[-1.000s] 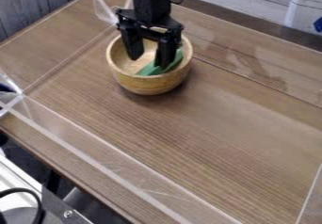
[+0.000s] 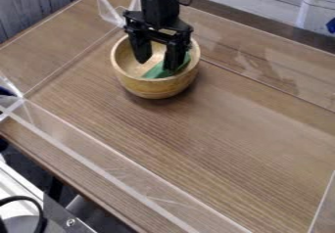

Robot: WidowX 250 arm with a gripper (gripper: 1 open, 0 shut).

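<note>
A light wooden bowl (image 2: 156, 86) sits on the wooden table (image 2: 183, 159) in the upper middle of the view. Inside it, toward the right, lies a green object (image 2: 167, 69). My black gripper (image 2: 156, 51) comes down from the top with its two fingers open over the bowl, reaching into its upper part above and beside the green object. Whether the fingertips touch the green object is not clear.
The table is clear in front of and to the right of the bowl. Its left edge, with dark floor and pale items, runs along the lower left. A pale wall stands at the top right.
The gripper has shifted very slightly, staying open over the bowl. The bowl and green object look unmoved.
</note>
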